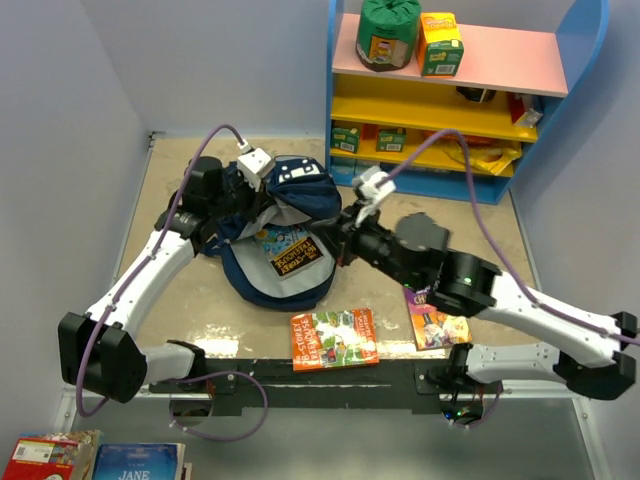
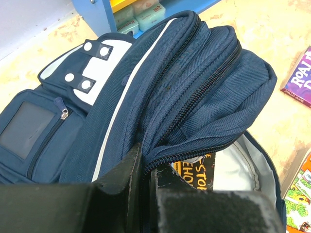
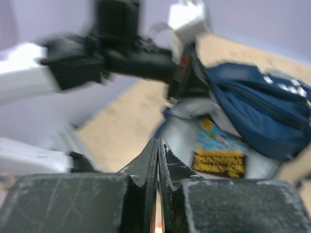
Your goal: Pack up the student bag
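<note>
The navy backpack lies unzipped on the table, its pale inside showing. Inside it rests a treehouse book with a black and yellow title. My left gripper is shut on the bag's zippered edge, holding the flap up. A red-orange treehouse book lies flat at the table's front edge, clear of both grippers. My right gripper is raised over the bag's right side. Its fingers look close together with nothing seen between; how far apart they stand is unclear.
A purple and orange Roald Dahl book lies at the right, partly beneath my right arm. Behind stands a blue shelf unit with boxes. Further books sit at the lower left. Table left of the bag is bare.
</note>
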